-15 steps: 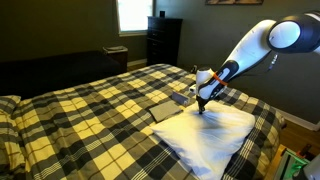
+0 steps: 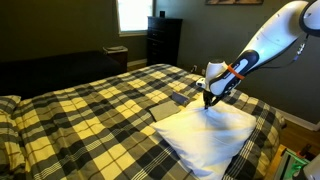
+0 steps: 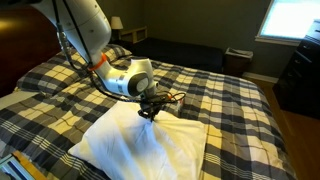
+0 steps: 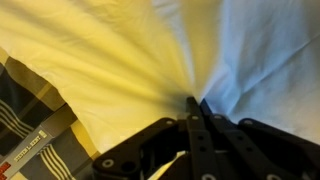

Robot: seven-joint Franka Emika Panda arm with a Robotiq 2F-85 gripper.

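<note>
A large white cloth [image 2: 205, 140] lies spread and wrinkled over the plaid bed cover. My gripper [image 2: 206, 106] is at the cloth's far part, pointing down with its fingers together. In the second exterior view the cloth [image 3: 140, 150] rises to a small peak under the gripper [image 3: 152, 118]. Folds of the cloth [image 4: 110, 65] run together at the fingertips [image 4: 193, 103] in the wrist view, where the gripper is shut on a pinch of it. How much fabric sits between the fingers is hidden.
A flat grey item [image 2: 164, 110] lies on the plaid cover [image 2: 100, 120] beside the cloth, with a small dark item [image 2: 180, 99] behind it. A printed strip [image 4: 28, 150] shows past the cloth's edge. The bed's left side is clear.
The arm has moved up and slightly to the right in the first exterior view. The fingers have risen a little, and the cloth beneath them still reaches up to them.
</note>
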